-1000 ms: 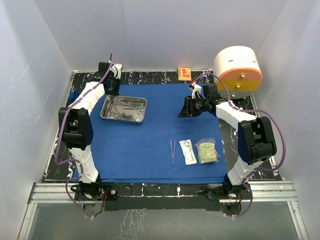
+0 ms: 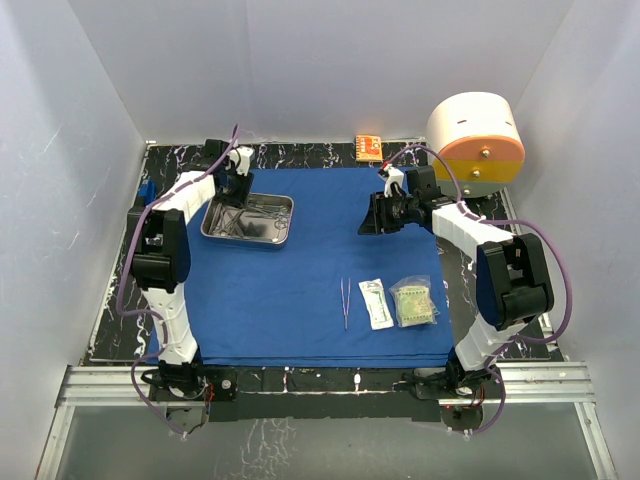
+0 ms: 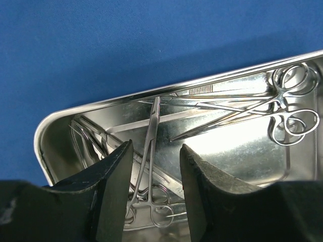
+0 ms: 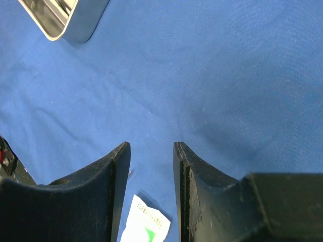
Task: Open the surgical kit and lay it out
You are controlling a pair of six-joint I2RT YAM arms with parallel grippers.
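Observation:
A steel tray [image 2: 270, 238] of scissors and clamps sits on the blue cloth [image 2: 300, 300] at upper left. My left gripper is open above it, over a long clamp [image 3: 154, 121]; more scissors [image 3: 288, 121] lie at the tray's right end. My right gripper [image 2: 375, 215] hangs over bare cloth right of the tray; in the right wrist view its fingers stand apart, nothing between them [image 4: 151, 151]. Tweezers [image 2: 346, 305], a white packet [image 2: 376, 304] and a bagged gauze pack [image 2: 414, 302] lie at lower right.
A rounded drawer cabinet [image 2: 474, 130] stands at the back right, an orange box [image 2: 368, 148] at the back middle. The cloth's centre and lower left are clear.
My left gripper has moved forward and right, further over the tray. The right arm looks unmoved.

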